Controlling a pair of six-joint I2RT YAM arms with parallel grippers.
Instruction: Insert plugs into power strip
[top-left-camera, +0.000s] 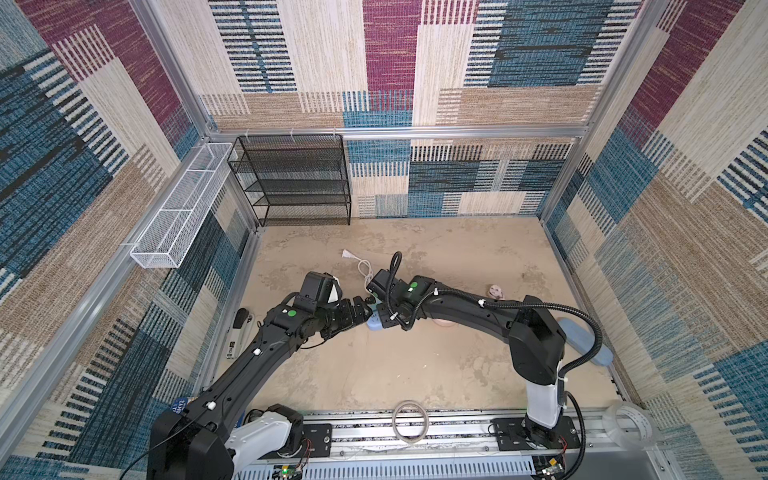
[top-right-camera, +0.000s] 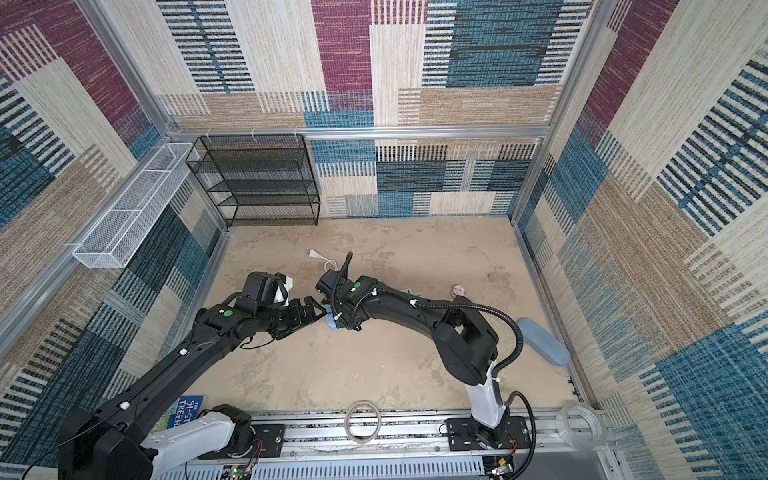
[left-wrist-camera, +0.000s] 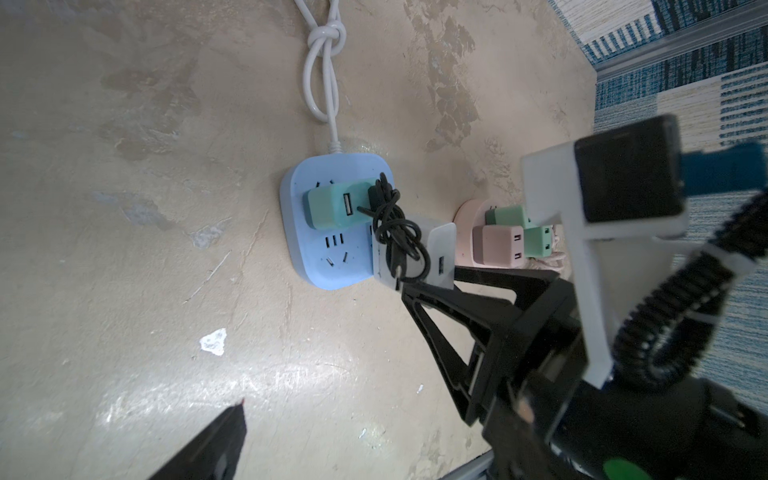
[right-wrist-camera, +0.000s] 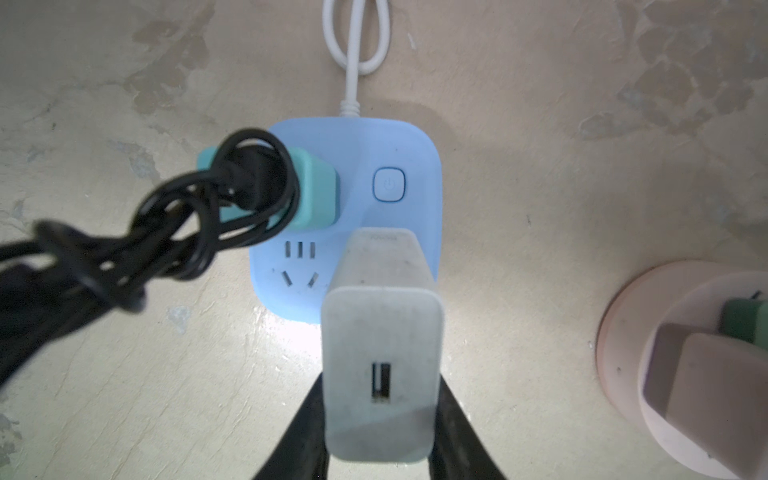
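Note:
The blue power strip (left-wrist-camera: 318, 264) lies mid-table with its white cable running back. A teal charger (left-wrist-camera: 328, 206) with a bundled black cord (right-wrist-camera: 184, 208) sits on it. A white charger (right-wrist-camera: 382, 336) stands over its right part; whether it is seated I cannot tell. My right gripper has its fingers either side of the white charger's near end; how tightly, I cannot tell. My left gripper hangs open to the left of the strip, nothing visible between its fingers.
A pink strip (right-wrist-camera: 620, 344) with pink and green chargers sits to the right. A blue case (top-right-camera: 542, 340) lies at the right edge, a tape ring (top-right-camera: 362, 404) at the front. The back of the table is mostly clear.

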